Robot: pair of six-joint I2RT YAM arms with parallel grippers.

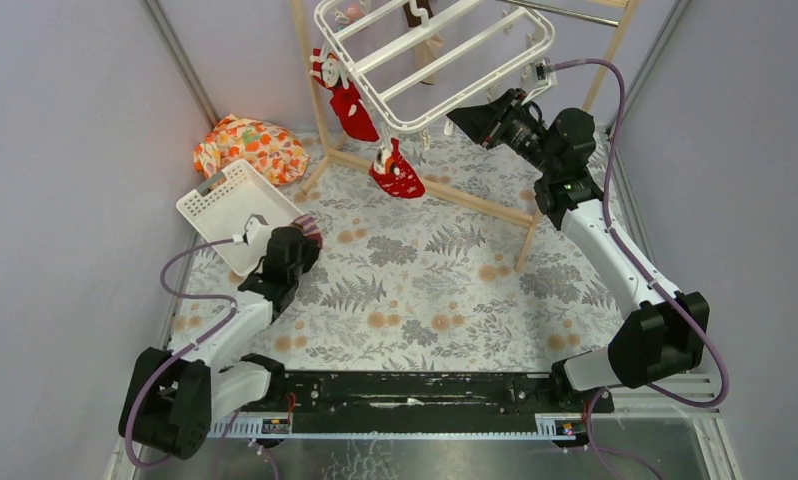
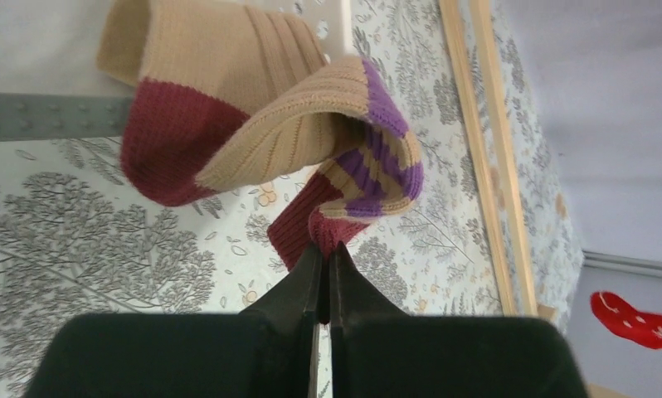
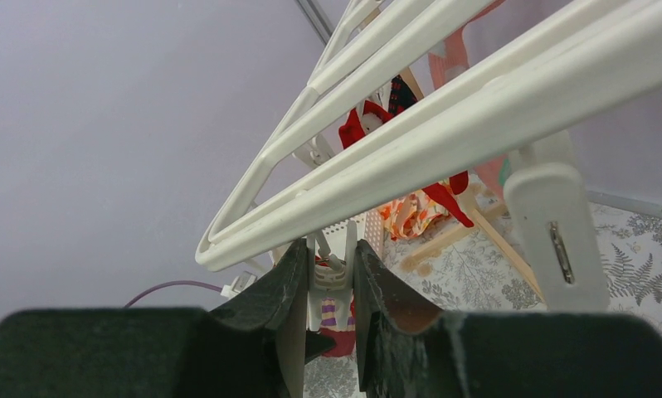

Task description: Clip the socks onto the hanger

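Beside the white basket, my left gripper is shut at the tip of a striped sock, red, tan and purple, lying across the basket's edge; a tan-and-red sock piece curls there too. The white hanger hangs above, red Christmas socks clipped along its left side. My right gripper is shut on a white hanger clip just under the front bar, seen in the right wrist view. The clip holds nothing.
An orange floral cloth bag lies behind the basket. The wooden stand crosses the back of the floor. The middle of the patterned floor is clear.
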